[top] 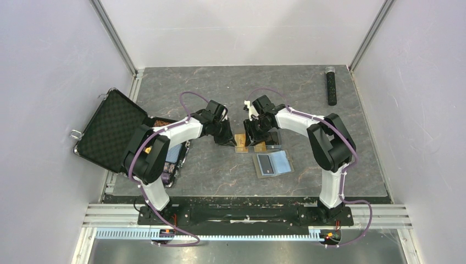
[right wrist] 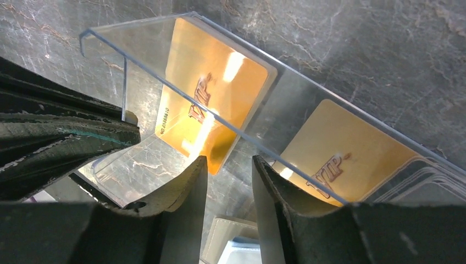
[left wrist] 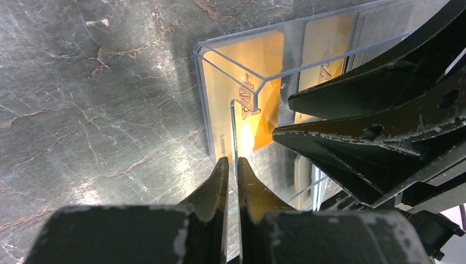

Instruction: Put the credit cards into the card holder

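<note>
A clear acrylic card holder (left wrist: 297, 49) lies on the grey top, with one gold card (left wrist: 258, 126) in its end compartment and a second gold card (right wrist: 346, 154) beside it. My left gripper is shut at the holder's end wall, apparently gripping the clear plastic. My right gripper is part open over the holder between the two cards, with nothing visible between its fingers. In the top view both grippers meet over the holder.
An open black case (top: 107, 126) stands at the left. A light blue item with a phone-like panel (top: 277, 162) lies in front of the holder. A microphone (top: 331, 85) lies at the back right.
</note>
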